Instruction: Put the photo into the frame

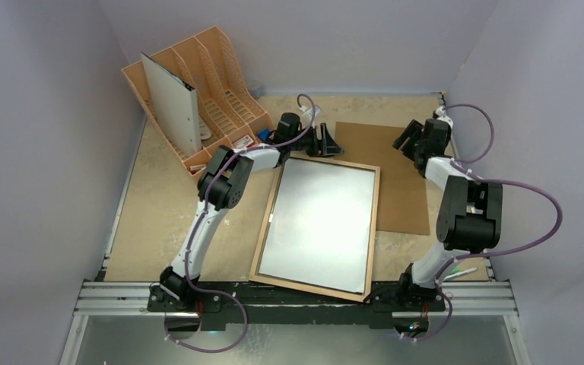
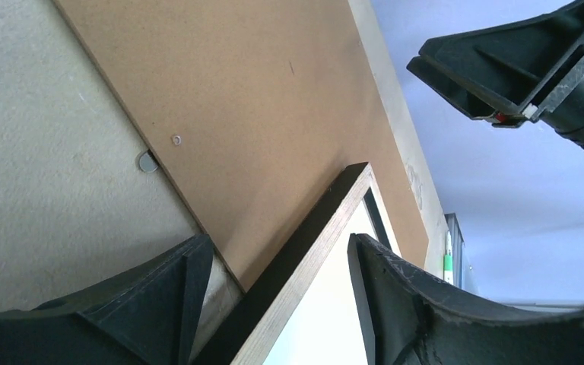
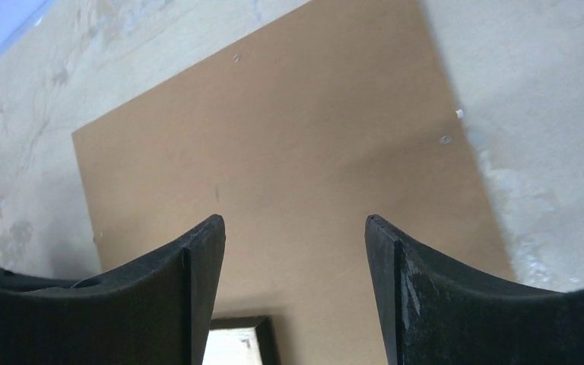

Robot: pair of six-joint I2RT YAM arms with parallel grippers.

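Observation:
A wooden frame [image 1: 374, 217] with a pale inner panel [image 1: 319, 224] lies flat at the front middle, slightly turned. Behind and right of it is the brown backing board [image 1: 395, 190], partly hidden under the frame's edge. My left gripper [image 1: 331, 142] is part open at the frame's back edge; in the left wrist view the frame's rim [image 2: 304, 275] runs between its spread fingers. Over the board's back right side, my right gripper [image 1: 403, 140] hangs with fingers apart, nothing between them. No separate photo can be made out with certainty.
An orange slotted rack [image 1: 220, 65] stands at the back left, holding a large white panel [image 1: 173, 106]. A marker [image 1: 458, 273] lies at the front right. The left part of the table is otherwise clear.

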